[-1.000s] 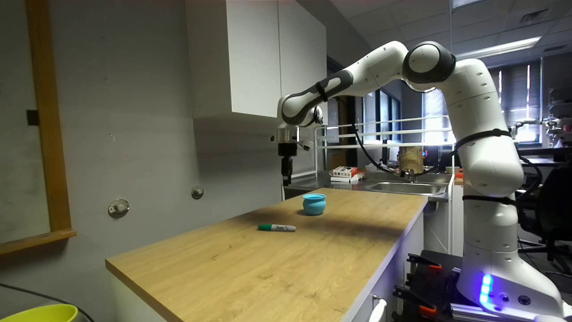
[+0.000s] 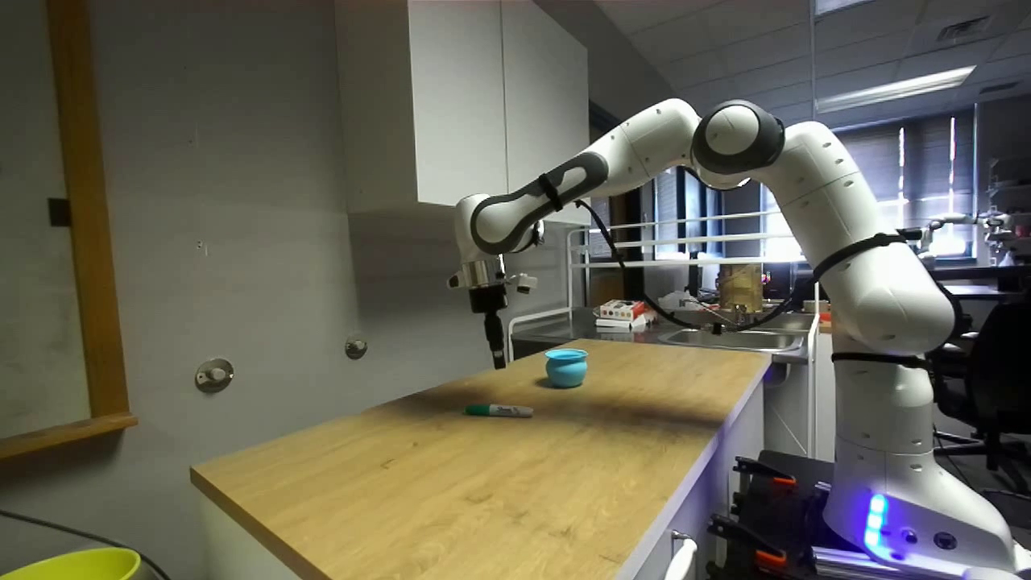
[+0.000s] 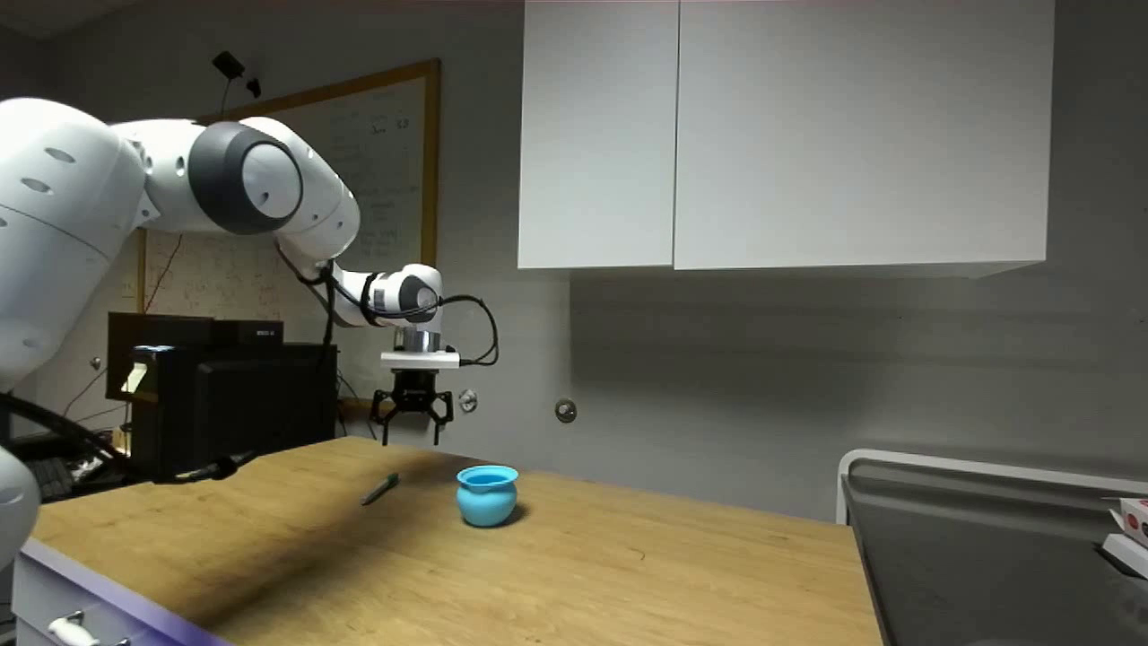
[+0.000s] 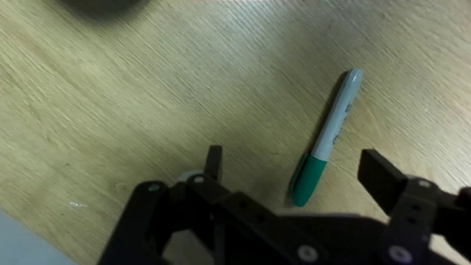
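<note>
A grey marker with a green cap (image 4: 327,132) lies flat on the wooden counter, seen in the wrist view with its capped end between the lines of my fingers. My gripper is open and empty, above the counter. Exterior view 2 shows the gripper (image 3: 411,440) up in the air beyond the marker (image 3: 379,489). To the right of the marker there stands a turquoise pot (image 3: 486,497), upright with its mouth open. In exterior view 1 the pot (image 2: 566,368) is farther back than the marker (image 2: 498,411).
Free room covers most of the wooden counter (image 2: 464,493). White cabinets (image 3: 850,140) hang on the wall above. A dark sink counter (image 3: 969,560) with a white rail adjoins at the right, and the wall runs along the back edge.
In exterior view 1 my gripper has come down and shifted left, closer to counter height. The marker and the pot have stayed where they were.
</note>
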